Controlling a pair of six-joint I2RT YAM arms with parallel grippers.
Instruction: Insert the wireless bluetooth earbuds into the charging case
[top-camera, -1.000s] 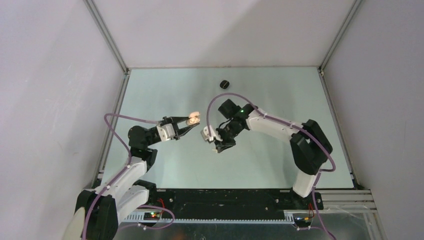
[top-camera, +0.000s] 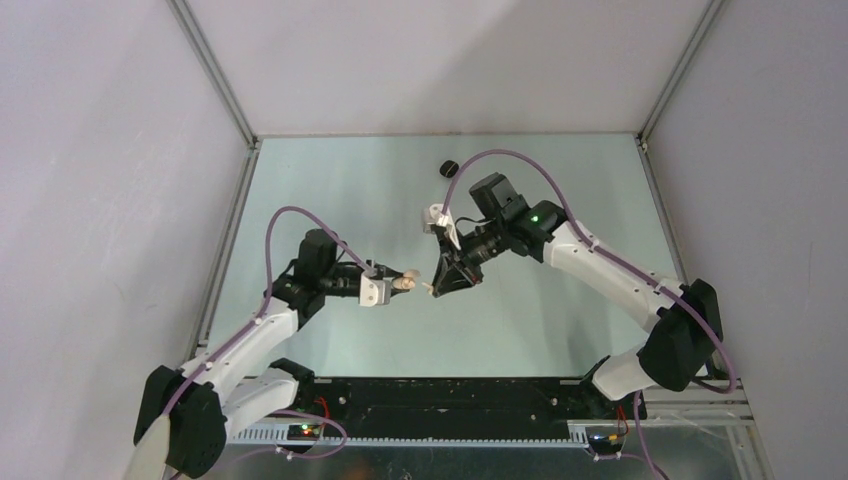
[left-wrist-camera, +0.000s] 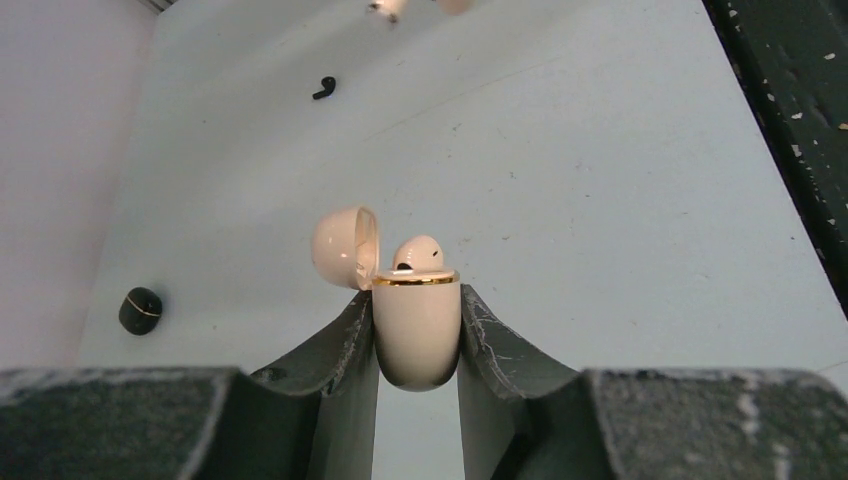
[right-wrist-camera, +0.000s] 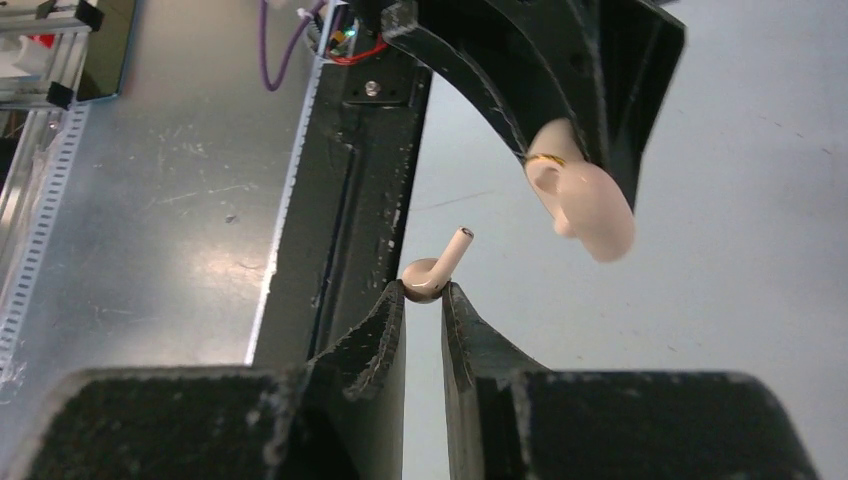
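Observation:
My left gripper is shut on the cream charging case (left-wrist-camera: 416, 340), held upright with its lid (left-wrist-camera: 345, 248) flipped open and a cream earbud (left-wrist-camera: 418, 252) showing inside. My right gripper is shut on a cream earbud (right-wrist-camera: 430, 270), stem pointing up and right. In the right wrist view the held case (right-wrist-camera: 595, 210) hangs above and right of that earbud, apart from it. In the top view the two grippers face each other near the middle of the board.
A dark oval case (left-wrist-camera: 140, 310) and a small black earbud (left-wrist-camera: 323, 89) lie on the pale board (left-wrist-camera: 600, 250). Walls border the board at the sides and back; its front and left areas are clear.
My left gripper has moved right and toward the front with the case, turning as it went. My right arm has risen and shifted, bringing the earbud level with the case across a small gap.

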